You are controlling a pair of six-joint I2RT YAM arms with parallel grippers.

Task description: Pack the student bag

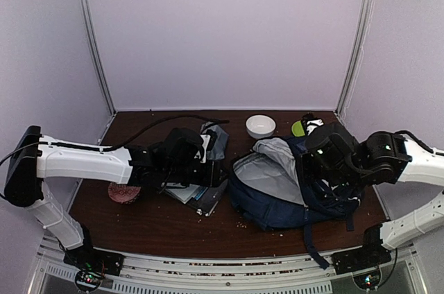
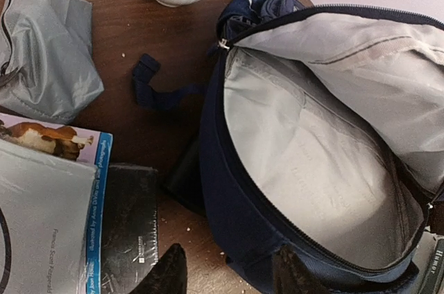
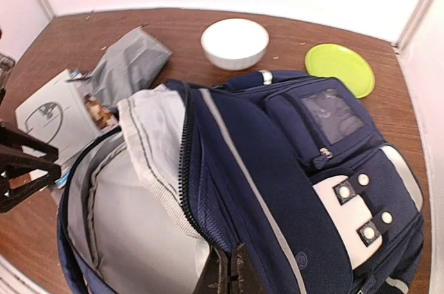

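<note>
The navy backpack [image 1: 267, 211] lies on the table with its main compartment spread wide, pale grey lining [image 2: 305, 141] showing. My right gripper is shut on the zippered edge of the bag's front flap [image 3: 229, 162], which it holds raised. Left of the bag, my left gripper stands open and empty, fingers apart. The books lie beneath it in a stack: a white one [image 2: 45, 218] on top, a blue-spined one [image 2: 98, 190] and a black one [image 2: 132, 218]. A grey pouch [image 2: 52, 44] sits behind them.
A white bowl [image 1: 261, 126] stands at the back middle. Behind the bag is a lime-green plate [image 3: 340, 68], partly covered by the right arm in the top view. A red patterned item [image 1: 123, 192] lies at left. Bag straps trail at the front edge.
</note>
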